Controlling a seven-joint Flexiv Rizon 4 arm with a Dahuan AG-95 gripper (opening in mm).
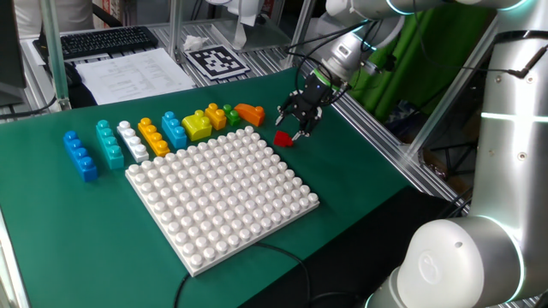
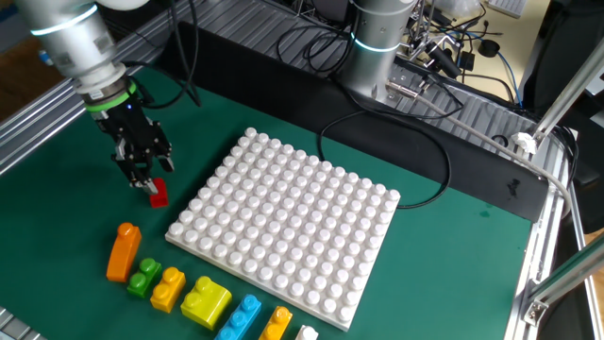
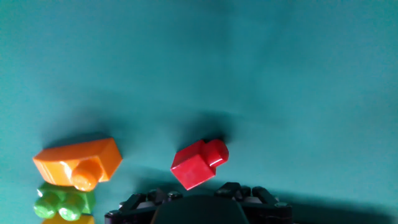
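A small red brick (image 1: 283, 139) rests on the green table just off the back right corner of the white studded baseplate (image 1: 224, 192). In the wrist view, the red brick (image 3: 194, 165) appears to lie on its side, its single stud pointing to the right. My gripper (image 1: 289, 127) is close by it, fingers spread open, nothing held between them. From the side, one fingertip of the gripper (image 2: 159, 178) overlaps the red brick (image 2: 159, 195); whether they touch I cannot tell.
Beside the baseplate stands a row of bricks: orange (image 1: 250, 113), green (image 1: 231, 115), yellow (image 1: 197, 127), blue (image 1: 174, 130) and several more. The orange brick (image 3: 79, 163) is the nearest neighbour of the red one. A black cable (image 2: 429, 142) runs past the baseplate. Table right of the red brick is clear.
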